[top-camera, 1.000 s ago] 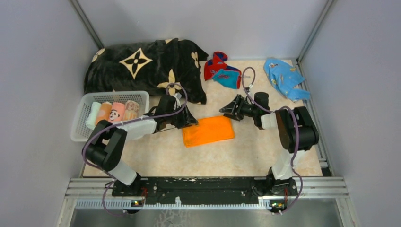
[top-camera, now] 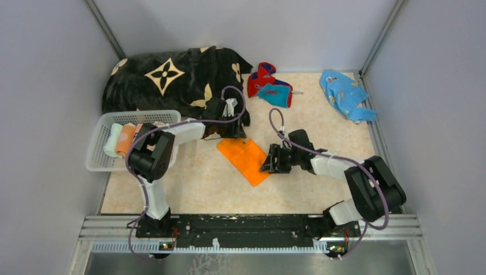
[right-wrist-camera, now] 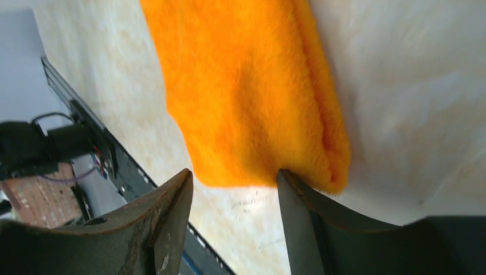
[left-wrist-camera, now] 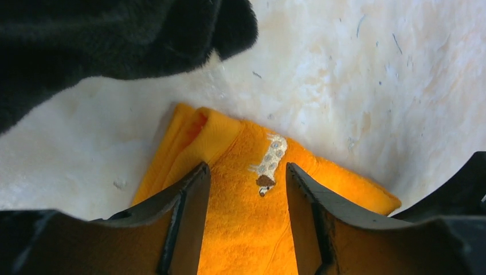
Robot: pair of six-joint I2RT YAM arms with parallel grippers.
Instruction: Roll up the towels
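Note:
An orange towel [top-camera: 247, 162], folded into a rectangle, lies slantwise at the middle of the table. Its layered edge shows in both wrist views, and a small giraffe print [left-wrist-camera: 270, 162] appears in the left one. At the towel's far left end, my left gripper has its fingers apart, with orange cloth below and between them. Over the near right end stands my right gripper, open, the towel's edge showing between and beyond its fingertips. Whether either gripper touches the cloth I cannot tell.
On the left a white basket [top-camera: 95, 133] holds several rolled towels. A black patterned blanket [top-camera: 134, 80] covers the back left. Behind lie a red and blue cloth [top-camera: 261, 80] and a light blue cloth [top-camera: 344, 94]. Bare tabletop [top-camera: 200, 183] spreads in front of the towel.
The towel has turned clockwise from nearly level to slanted. My left gripper has moved right and away, while the right one has come nearer the front and slightly left.

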